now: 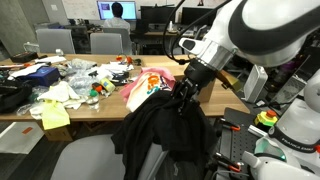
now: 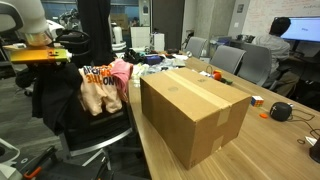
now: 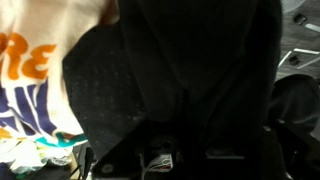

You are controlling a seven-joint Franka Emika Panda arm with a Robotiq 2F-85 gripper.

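Note:
A black cloth (image 1: 165,125) is draped over a grey chair (image 1: 95,158) and rises to a peak at my gripper (image 1: 185,97), which is shut on it. In the second exterior view, the black cloth (image 2: 55,95) hangs below the arm at the left, beside a pale cloth with orange lettering (image 2: 100,90) on the chair. Dark folds fill the middle of the wrist view and run down to the gripper; the fingertips are hard to make out against them.
A large cardboard box (image 2: 195,110) stands on the wooden table (image 2: 260,150) beside the chair. Bags and small items (image 1: 75,85) clutter the long table at the back left. A pink and white cloth (image 1: 148,85) lies behind the black one.

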